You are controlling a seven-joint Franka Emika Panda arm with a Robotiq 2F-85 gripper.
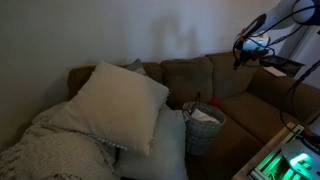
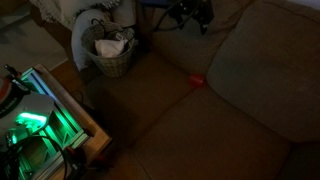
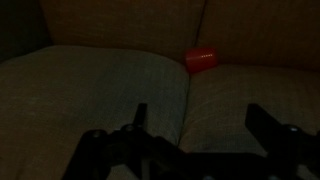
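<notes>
A small red object (image 3: 201, 60), rounded like a cup or can, lies where the seat cushions meet the backrest of the brown couch. In the second exterior view the red object (image 2: 197, 80) shows at that seam, and only a sliver of it appears behind the basket in the first. My gripper is open in the wrist view, with nothing between its dark fingers. It hangs over the couch, clear of the red object. A wicker basket (image 1: 202, 133) with white cloth (image 2: 110, 47) inside stands at the couch.
Big pale pillows (image 1: 112, 103) and a knitted blanket (image 1: 50, 152) fill the couch's left end. A wooden stand (image 2: 97, 137) with green-lit metal rails holds the arm's base. Bare seat cushions (image 2: 235, 130) lie around the red object.
</notes>
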